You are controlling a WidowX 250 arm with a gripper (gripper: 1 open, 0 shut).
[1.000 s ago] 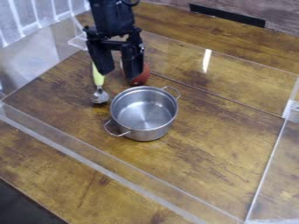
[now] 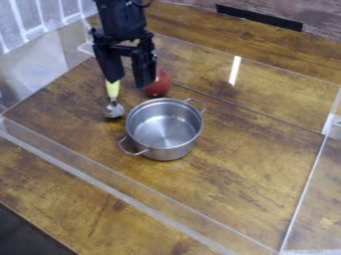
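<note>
My black gripper point(image 2: 128, 70) hangs open at the upper left, over the area behind the pot. A stainless steel pot point(image 2: 166, 127) with two side handles sits on the wooden table, left of centre. Behind it lies a red round object point(image 2: 159, 86), partly hidden by the gripper. To the left, a utensil with a pale yellow-green handle point(image 2: 114, 90) and a metal head point(image 2: 115, 109) lies on the table, partly under the gripper.
Clear transparent walls enclose the wooden table point(image 2: 246, 169), along the left, front and right. The table is free to the right of the pot and at the front left. A dark slot is at the back right.
My gripper has shifted slightly to the left, uncovering a little more of the red object. The pot and utensil are unmoved.
</note>
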